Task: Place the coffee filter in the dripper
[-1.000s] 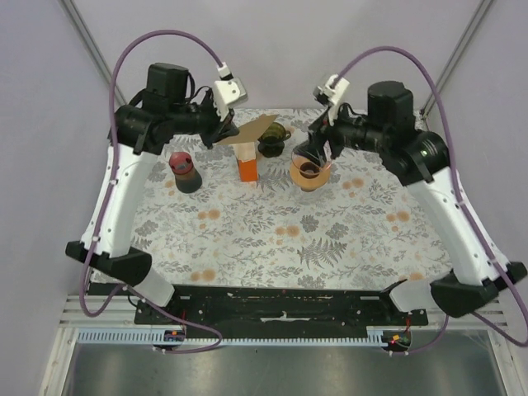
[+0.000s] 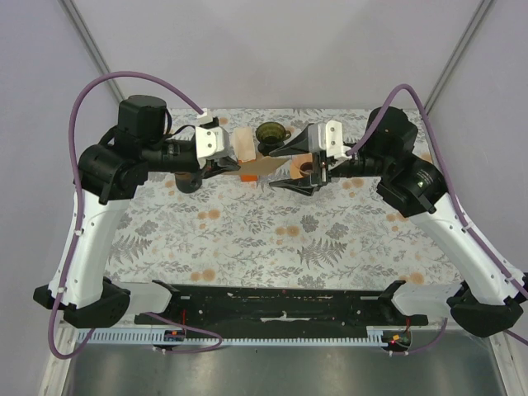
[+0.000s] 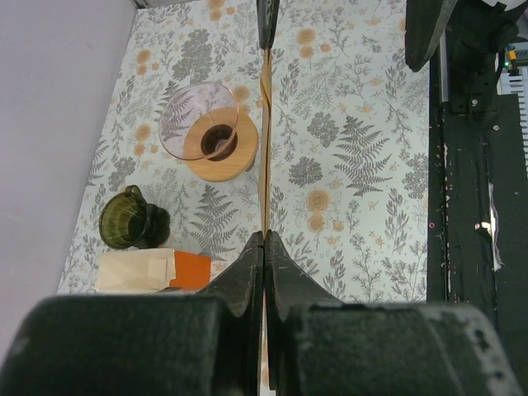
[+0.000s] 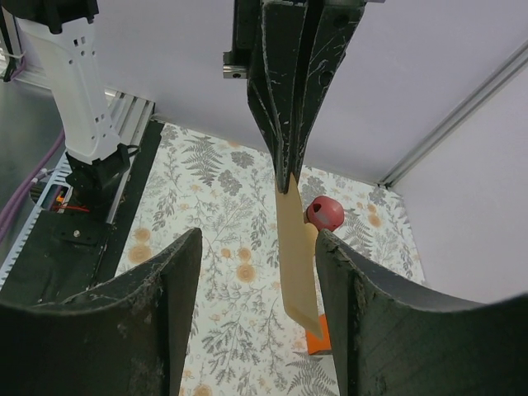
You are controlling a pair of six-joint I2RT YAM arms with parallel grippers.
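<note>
My left gripper (image 2: 216, 165) is shut on a tan paper filter (image 2: 262, 165), which shows edge-on between its tips in the left wrist view. My right gripper (image 2: 294, 165), fingers apart, is around the filter's free end, which hangs between its fingers in the right wrist view. The dripper, a clear cone (image 3: 181, 124) on a wooden stand (image 3: 221, 169), is partly hidden by my right gripper in the top view.
A green mug (image 2: 272, 132) stands at the back, an orange filter box (image 3: 191, 271) near it. A red-topped object (image 4: 327, 211) stands on the left. The front of the patterned table is clear.
Both arms have lowered toward the front since a second ago.
</note>
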